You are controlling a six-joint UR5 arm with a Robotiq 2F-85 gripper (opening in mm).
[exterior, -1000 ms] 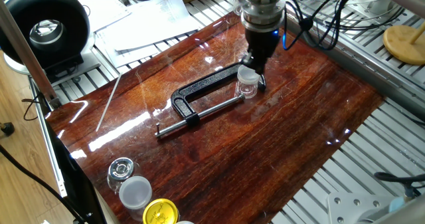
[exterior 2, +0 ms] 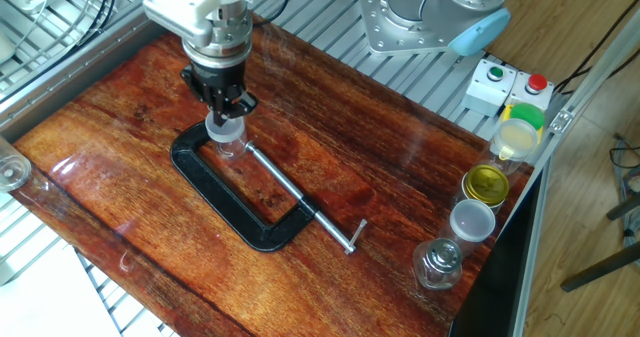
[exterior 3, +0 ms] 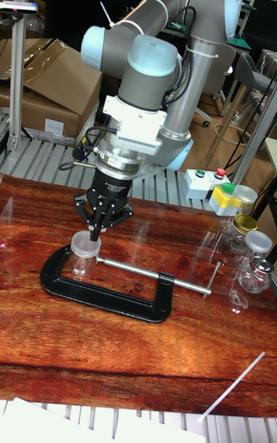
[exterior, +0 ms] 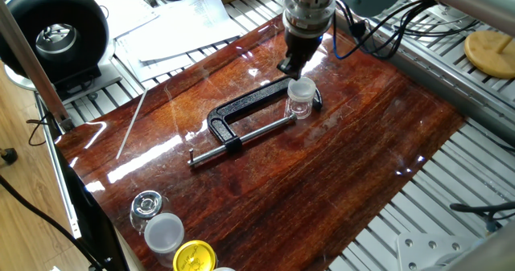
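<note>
A clear jar with a frosted white lid (exterior: 302,89) stands upright inside the black C-clamp's (exterior: 245,104) frame, at the end of its steel screw. The clamp lies flat on the wooden tabletop. My gripper (exterior 3: 96,234) points down just above the lid, its fingers drawn together into one narrow tip with nothing seen between them. In exterior view 2 the gripper (exterior 2: 222,115) overlaps the back of the jar lid (exterior 2: 226,130); whether the tip touches the lid I cannot tell.
At one edge of the table stand several jars, including one with a gold lid (exterior 2: 487,185), one with a white lid (exterior 2: 472,220) and one with a silver lid (exterior 2: 443,256). Button boxes (exterior 2: 508,89) sit behind them. The tabletop (exterior: 362,166) in front is clear.
In exterior view 1 my gripper has shifted a little left and back, so its tip no longer covers part of the jar lid. The jar and clamp have not moved.
</note>
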